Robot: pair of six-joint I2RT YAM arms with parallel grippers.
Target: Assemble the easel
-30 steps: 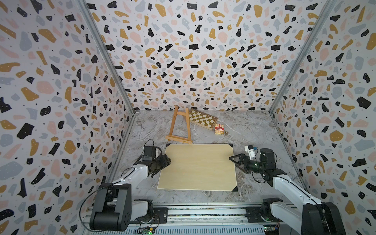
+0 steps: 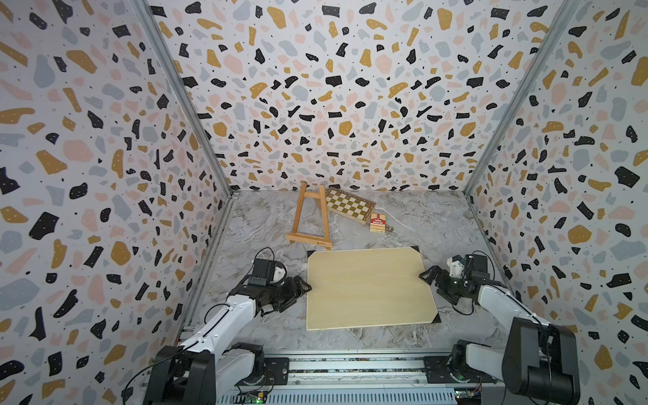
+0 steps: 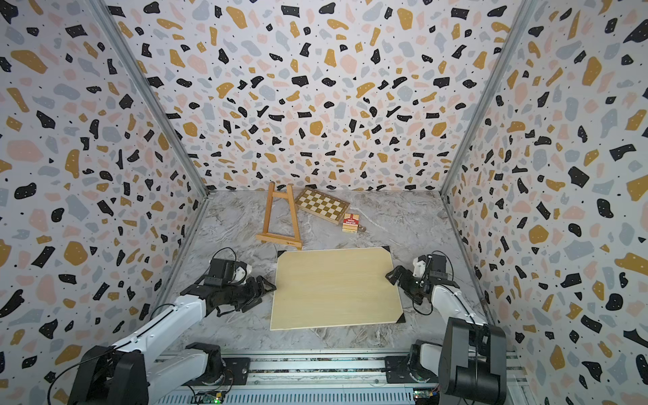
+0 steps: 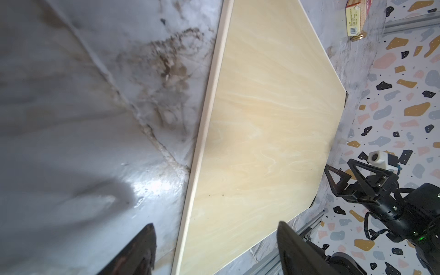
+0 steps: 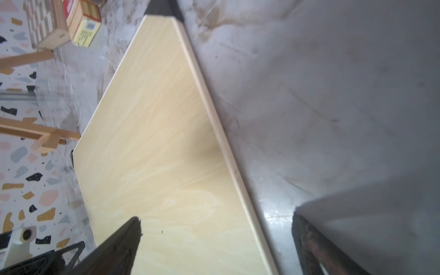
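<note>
A pale plywood board (image 2: pixel 368 287) with dark corner pieces lies on the marble table. Behind it at the left, the wooden easel frame (image 2: pixel 324 209) stands upright on the table. My left gripper (image 2: pixel 302 286) hangs at the board's left edge; in the left wrist view its fingers are apart over that edge and the marble, with nothing between them. My right gripper (image 2: pixel 425 273) is at the board's right edge, open, its fingers spread either side of that edge in the right wrist view.
A checkered chessboard (image 2: pixel 347 204) and a small red-and-yellow box (image 2: pixel 377 222) lie at the back. The table is clear to the back right and along both sides.
The board has shifted to the right and turned slightly. Both grippers have moved rightward, the left one also a little toward the front.
</note>
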